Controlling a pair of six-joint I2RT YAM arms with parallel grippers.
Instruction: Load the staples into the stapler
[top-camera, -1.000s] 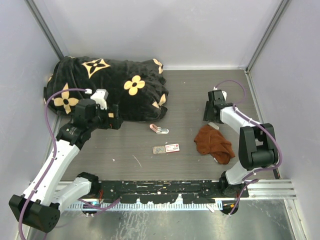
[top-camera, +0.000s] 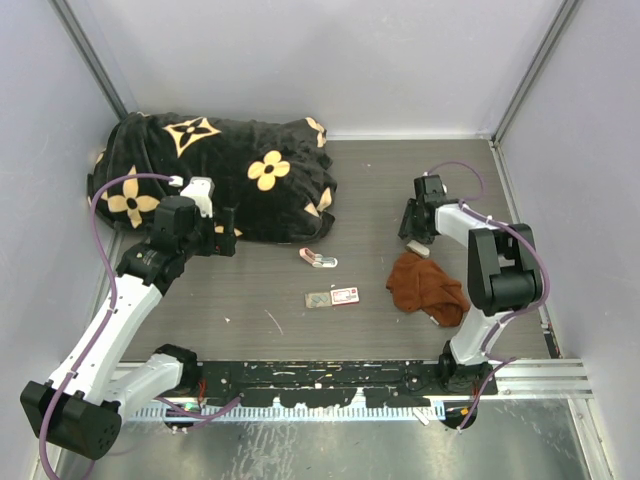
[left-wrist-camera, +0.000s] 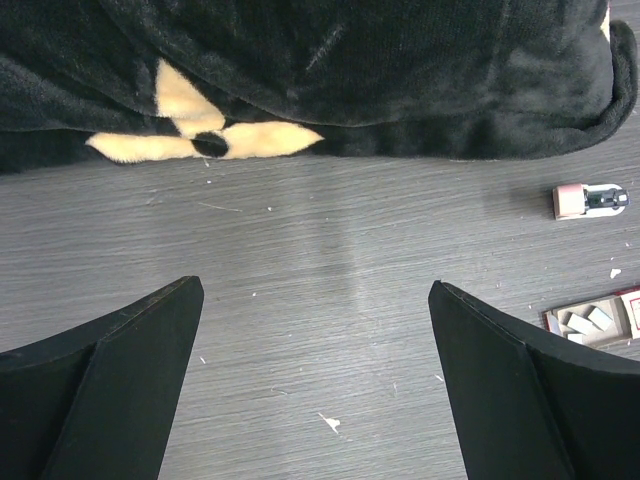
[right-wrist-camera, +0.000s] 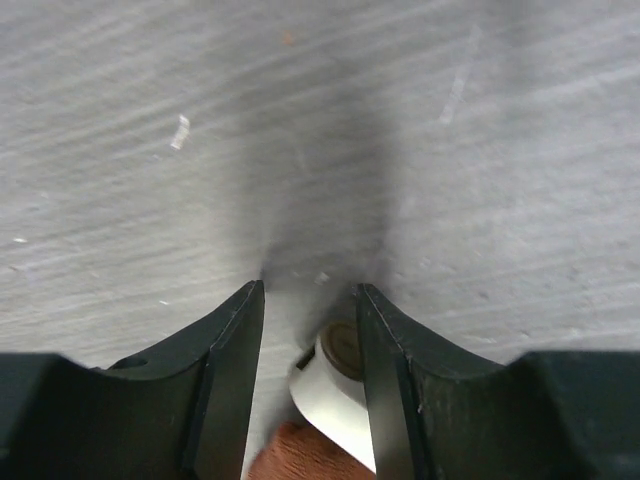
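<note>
The small pink-and-white stapler (top-camera: 318, 258) lies on the table near the middle, and it shows at the right of the left wrist view (left-wrist-camera: 590, 201). In front of it is the staple box (top-camera: 331, 297), whose open part (left-wrist-camera: 592, 321) holds small pale pieces. My left gripper (top-camera: 228, 232) is open above bare table, well left of both. Over at the right, my right gripper (top-camera: 411, 222) is partly open, its fingers apart. A white rounded object (right-wrist-camera: 335, 400) lies below and partly behind its right finger; I cannot tell whether they touch.
A brown cloth (top-camera: 428, 288) lies directly in front of the white object. The black plush blanket (top-camera: 225, 180) with cream flowers fills the back left. Bare table separates the stapler from the cloth, and the back right is clear.
My right arm has shifted slightly left, and more of the white object shows beside its gripper. The left arm has moved a little. Stapler and box have not moved.
</note>
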